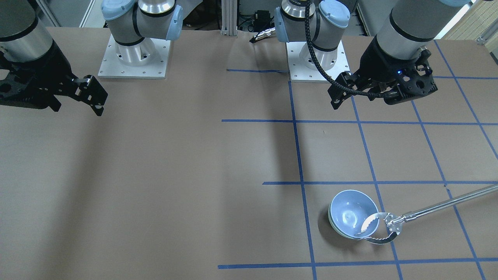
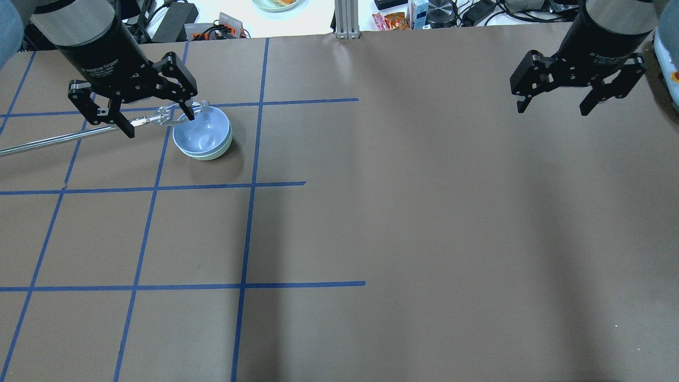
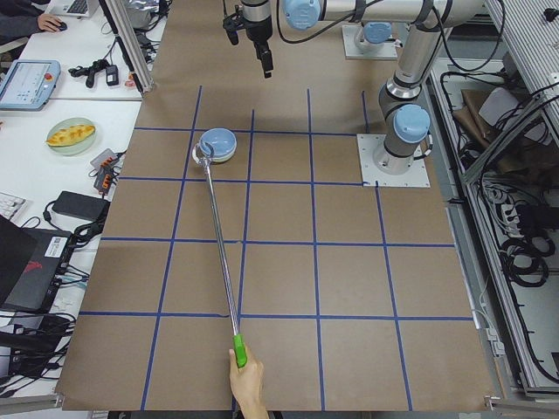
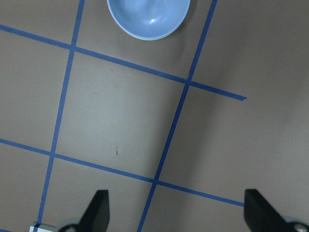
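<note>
A light blue bowl (image 1: 350, 210), stacked on a pale green one, sits on the taped grid; it also shows at the top of the wrist view (image 4: 147, 14). A metal reacher tool (image 1: 434, 207), held by a hand (image 3: 247, 384) at its green handle, has its toothed claw over the bowl's rim. My gripper is high above the table, apart from the bowl, its two fingers wide apart with only bare tabletop seen between them.
A second robot arm (image 2: 573, 76) hangs over the plain part of the table. A side counter holds a plate with yellow food (image 3: 72, 136), cables and devices. Most of the tabletop is clear.
</note>
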